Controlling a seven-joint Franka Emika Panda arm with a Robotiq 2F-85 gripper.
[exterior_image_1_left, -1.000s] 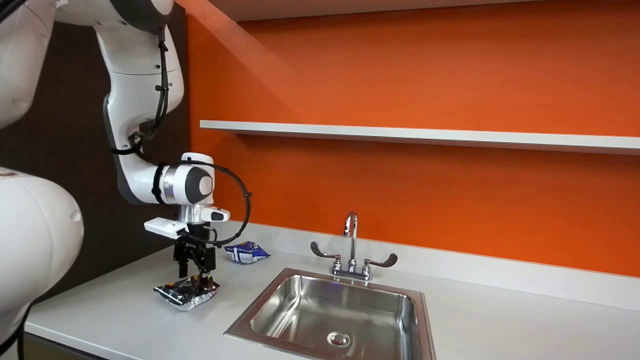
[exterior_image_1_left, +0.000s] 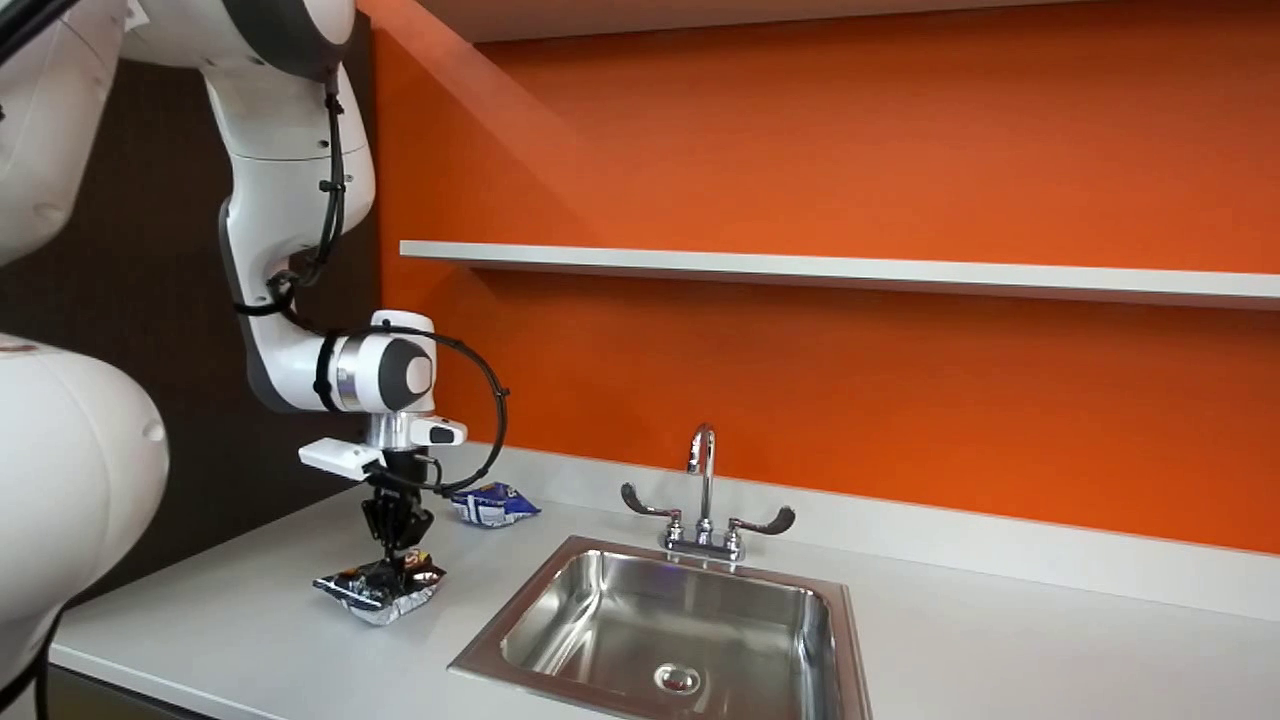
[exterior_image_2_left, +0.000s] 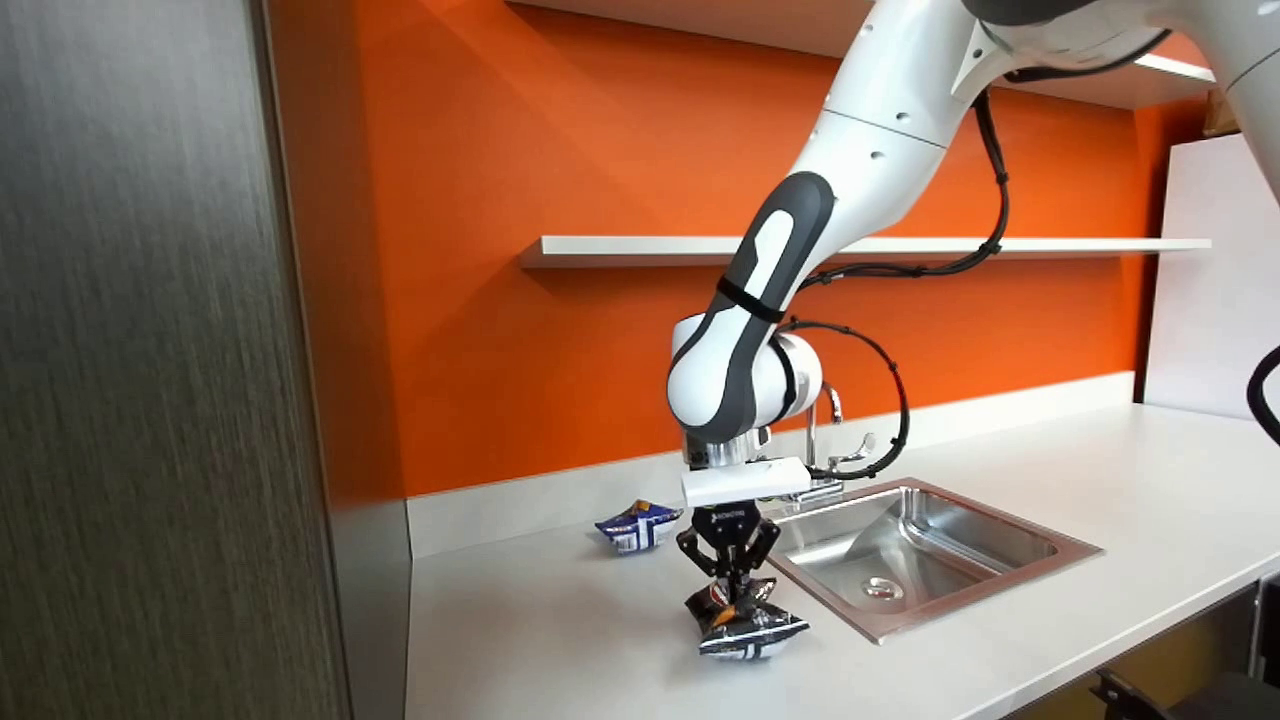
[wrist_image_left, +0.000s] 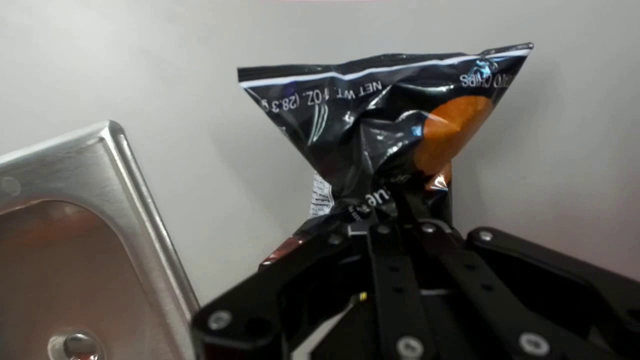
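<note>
A black chip bag (wrist_image_left: 336, 114) with an orange patch lies on the counter, left of the sink in exterior view 1. From above, my gripper has its fingers close together on the bag's middle. The bag is bunched and narrowed there, its printed end flaring out beyond the fingertips. The same pinch shows in exterior view 2, where the gripper (exterior_image_2_left: 732, 586) stands upright over the bag (exterior_image_2_left: 753, 630). The fingertips themselves are partly buried in the folds. The bag appears to still rest on the counter.
A blue chip bag (exterior_image_1_left: 493, 505) lies farther back, near the wall. To the right is a steel sink (exterior_image_1_left: 524, 596) with a faucet (exterior_image_1_left: 705, 480) behind it. A white shelf (exterior_image_1_left: 840, 266) runs along the orange wall. Counter space right of the sink is clear.
The fingers, wide apart a second ago, have come together on the black bag, which is now bunched up. My arm and the bag have shifted slightly right and down in exterior view 1.
</note>
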